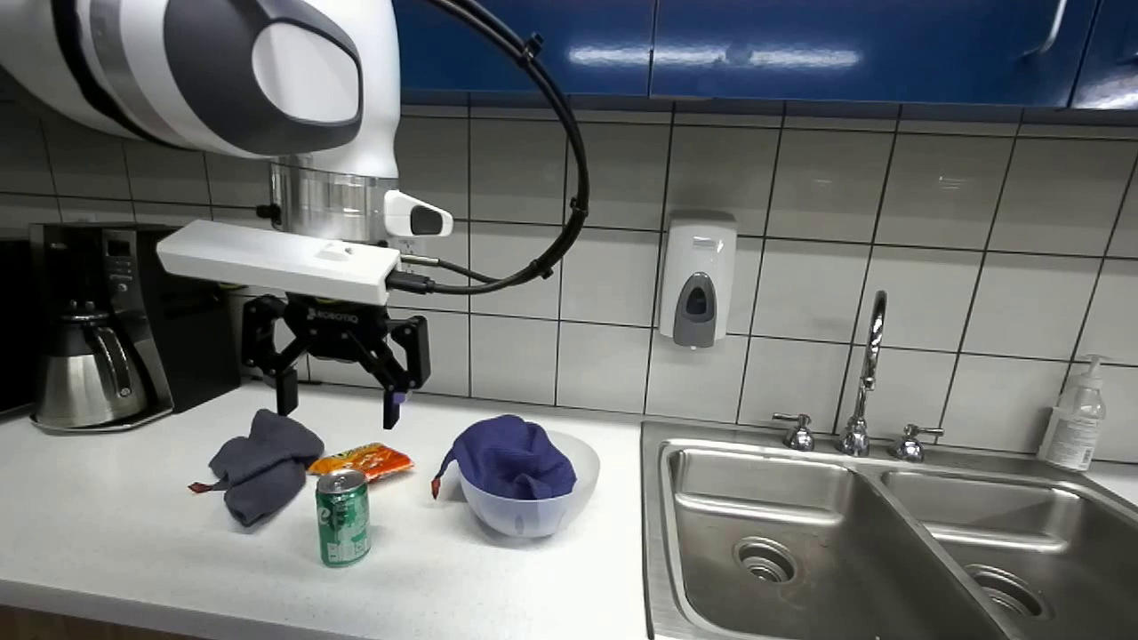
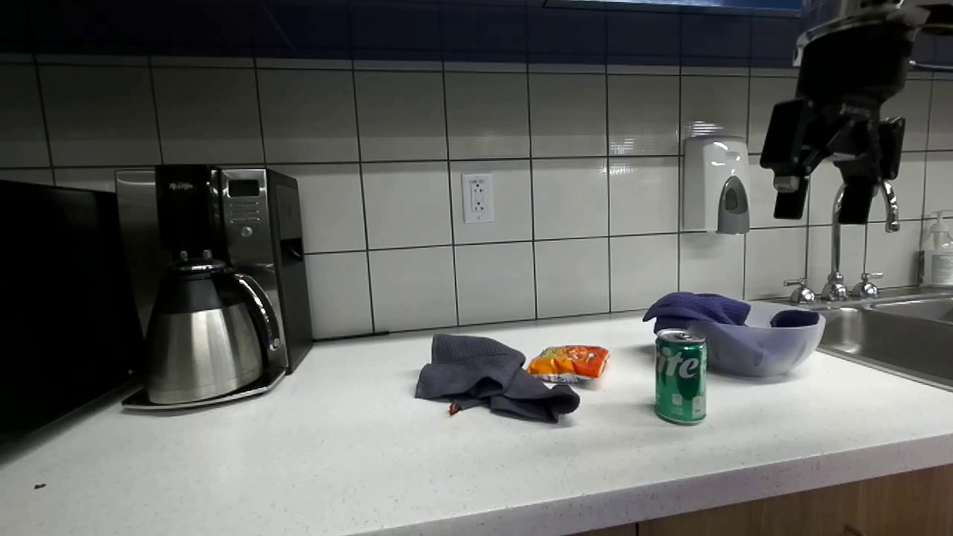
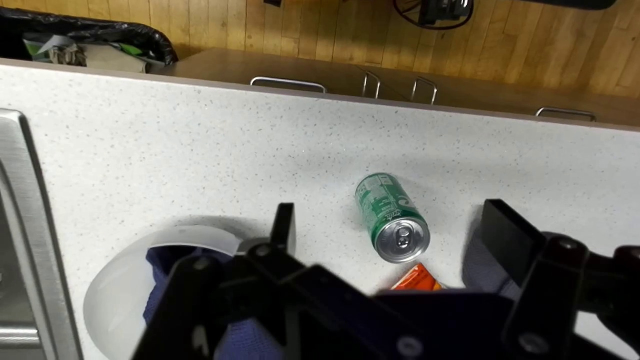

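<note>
My gripper (image 1: 339,414) hangs open above the counter, its fingers wide apart and nothing between them. Below it, a green soda can (image 1: 343,521) stands upright near the front of the counter. Behind the can lies an orange snack packet (image 1: 368,460), with a crumpled dark grey cloth (image 2: 487,375) beside it. A purple cloth (image 1: 509,459) rests in a translucent white bowl (image 1: 524,516) and drapes over its rim. From the wrist view, the can (image 3: 387,210) shows between the fingertips but lower down on the counter; the packet (image 3: 417,279) is partly hidden by the gripper.
The double sink (image 1: 763,485) with its faucet (image 1: 872,352) lies right of the bowl. A coffee maker (image 2: 214,286) stands at the left end. A soap dispenser (image 1: 699,279) is fixed to the tiled wall. The counter's front left is bare.
</note>
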